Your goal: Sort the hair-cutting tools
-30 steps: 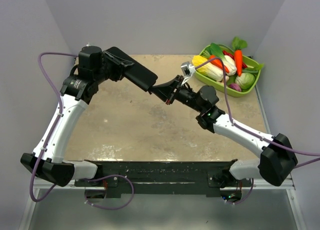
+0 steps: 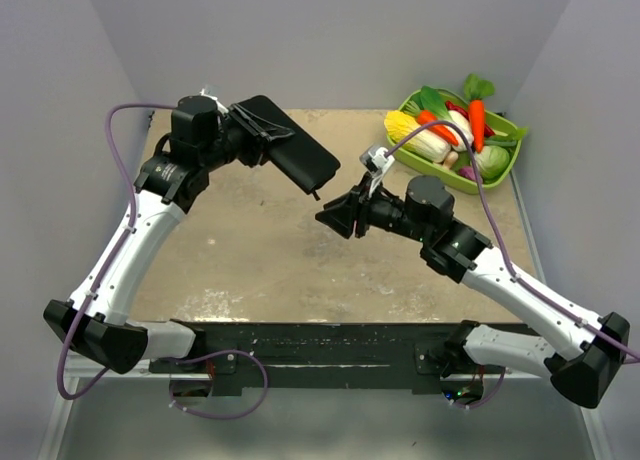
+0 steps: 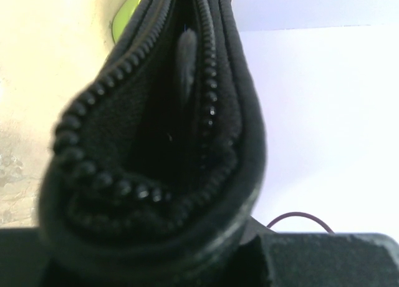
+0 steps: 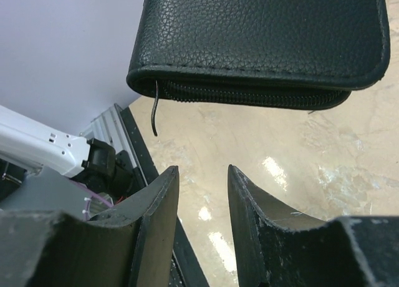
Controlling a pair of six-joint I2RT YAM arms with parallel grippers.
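My left gripper (image 2: pixel 258 140) is shut on a black leather zip case (image 2: pixel 300 155), held up above the table. In the left wrist view the case (image 3: pixel 156 224) fills the middle, its zip partly open onto a dark inside with contents unclear. My right gripper (image 2: pixel 342 212) stands open just below and right of the case's lower end, apart from it. In the right wrist view the case (image 4: pixel 255 37) hangs above the open fingers, with a thin cord dangling from its zipped edge.
A green basket of vegetables (image 2: pixel 460 180) stands at the back right of the table. The middle and front of the table are clear. Grey walls bound the sides and back.
Since a second ago, the left gripper and case have moved right and slightly to the front. The right gripper has drawn away from the case's end, moving right and down.
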